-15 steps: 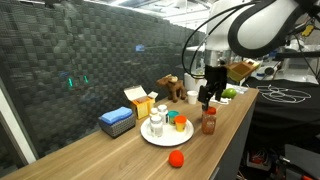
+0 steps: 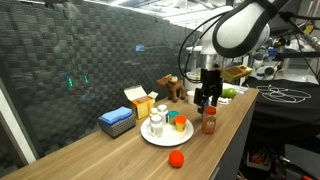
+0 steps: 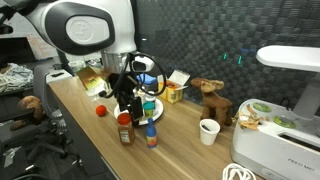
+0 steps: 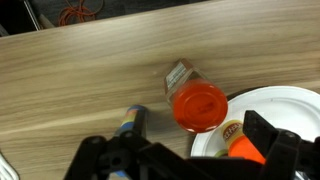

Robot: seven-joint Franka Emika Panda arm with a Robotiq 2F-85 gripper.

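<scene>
A jar with an orange-red lid [image 4: 200, 107] stands upright on the wooden table, its label partly visible in the wrist view. My gripper is open above it, with one dark finger [image 4: 142, 122] on the left and the other on the right. The lid shows between and just ahead of the fingertips; I cannot tell exactly how high they are above it. From the side, the jar [image 2: 209, 121] appears just below the gripper [image 2: 203, 103]. In exterior view 2, the jar [image 3: 125, 130] stands close to the table's front edge.
Beside the jar is a small blue bottle [image 3: 151, 134]. A white plate [image 2: 147, 136] carries several cups and small containers. Near it are a red ball [image 2: 176, 158], a blue box [image 2: 117, 121] and a yellow box [image 2: 141, 102]. The table's left part is clear.
The arm has shifted slightly to the left in exterior view 1, its fingers staying near the jar's top. The jar and the other things have not moved.
</scene>
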